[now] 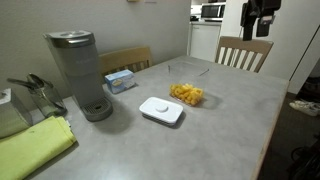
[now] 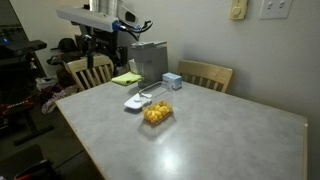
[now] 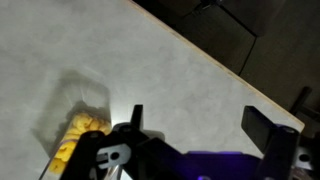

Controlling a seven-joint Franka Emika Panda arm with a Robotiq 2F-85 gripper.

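Note:
Yellow pieces (image 1: 187, 94) lie at the bottom of what looks like a clear container, whose thin rim (image 1: 187, 66) shows above them. In the wrist view the yellow pieces (image 3: 80, 138) are at lower left, inside see-through walls. A white lidded item (image 1: 162, 111) rests on the table beside them. My gripper (image 1: 257, 16) hangs high over the table, apart from everything. Its two fingers stand wide apart in the wrist view, with the gripper open and only bare tabletop between them.
A grey coffee machine (image 1: 80, 75), a blue-and-white box (image 1: 120, 81), a utensil holder (image 1: 46, 97) and a yellow-green cloth (image 1: 35, 145) stand along the table's far side. Wooden chairs (image 2: 205, 77) surround it. Much of the grey tabletop (image 2: 230, 125) is clear.

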